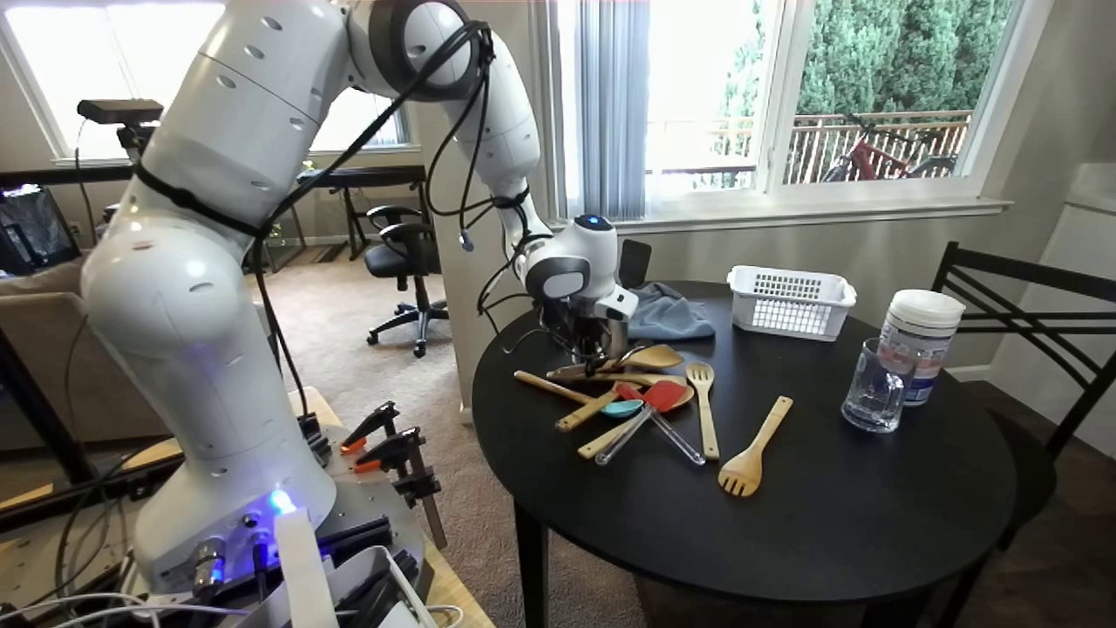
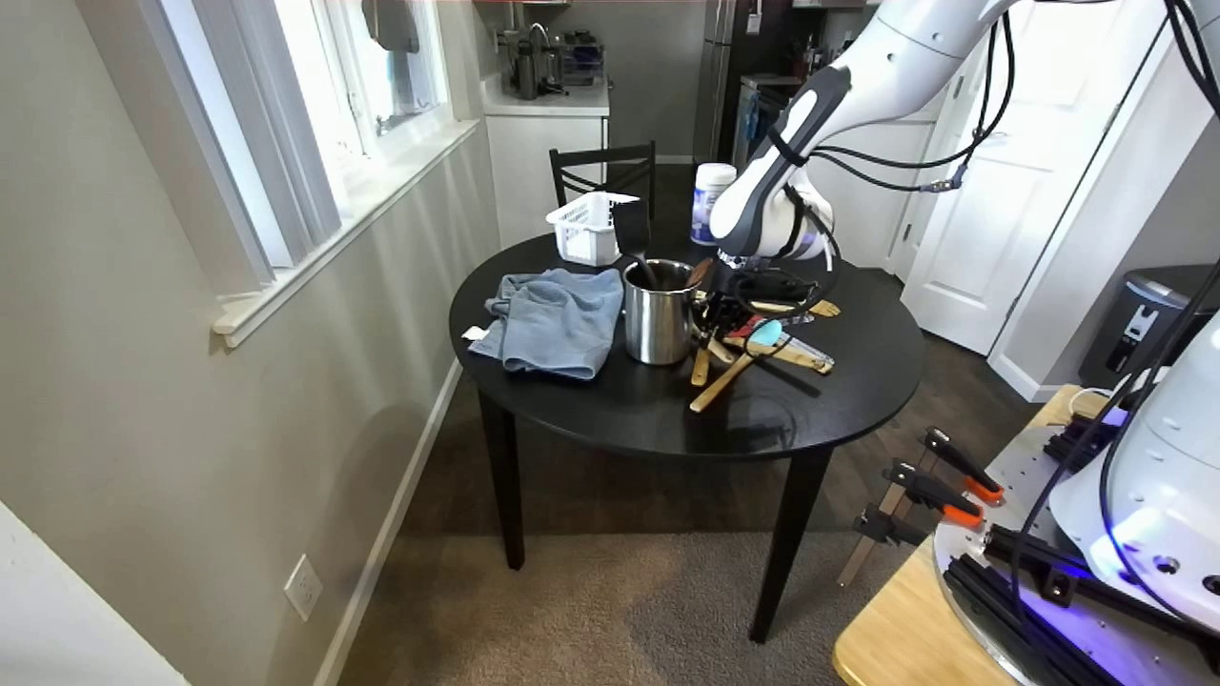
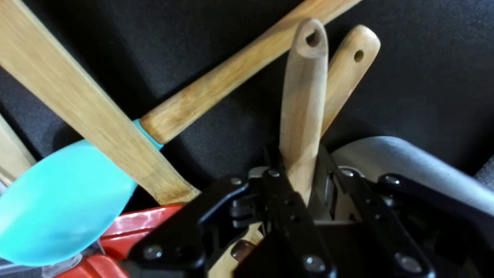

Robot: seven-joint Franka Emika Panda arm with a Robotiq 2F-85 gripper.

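Observation:
A wooden utensil handle [image 3: 303, 102] with a hole at its end stands between my gripper's [image 3: 298, 160] fingers, which are shut on it. Its other end is hidden by the gripper in the wrist view. Over the back of the utensil pile, my gripper [image 1: 591, 354] points down, close beside the steel pot [image 2: 659, 326]. Another wooden handle [image 3: 352, 65] lies just behind the held one. A turquoise spoon head [image 3: 65, 199] lies under a wooden handle at the left, beside red utensil parts [image 3: 139, 227].
A black spatula [image 2: 632, 229] stands in the pot. A blue-grey cloth [image 2: 555, 326] lies beside it. Further off are a white basket [image 1: 792, 303], a glass mug [image 1: 874, 398] and a white-lidded tub [image 1: 926, 309]. A wooden fork [image 1: 758, 450] lies apart; the table's front right is clear.

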